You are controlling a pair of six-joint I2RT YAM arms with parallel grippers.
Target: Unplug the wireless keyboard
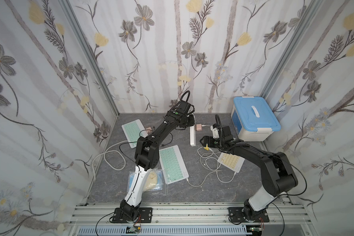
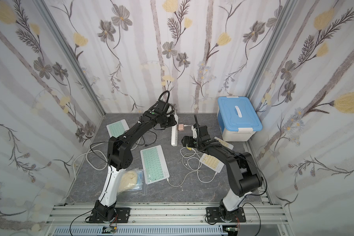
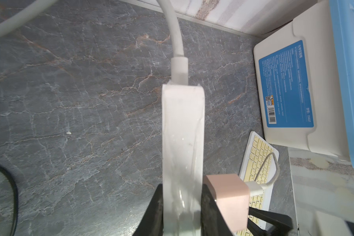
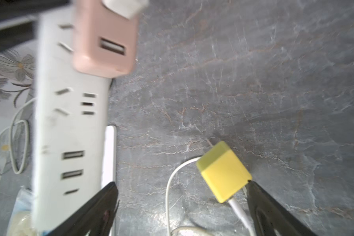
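My left gripper [image 1: 186, 121] is closed around the upper part of the white power strip [image 3: 182, 137], with a pink charger [image 3: 228, 200] plugged into its side and a white cable running from it. My right gripper [image 1: 207, 140] stands open beside the strip, above the table. In the right wrist view, a yellow charger [image 4: 224, 171] with a white cable lies on the table between and below the open fingers. Keyboards lie around: green ones [image 1: 173, 163] [image 1: 133, 131] and a yellow one [image 1: 230, 161].
A lidded storage box [image 1: 255, 122] stands at the back right. Loose white cables [image 1: 208, 161] lie at the centre right, and a black cable crosses left of the strip. A plastic bag [image 1: 153, 181] lies at the front left.
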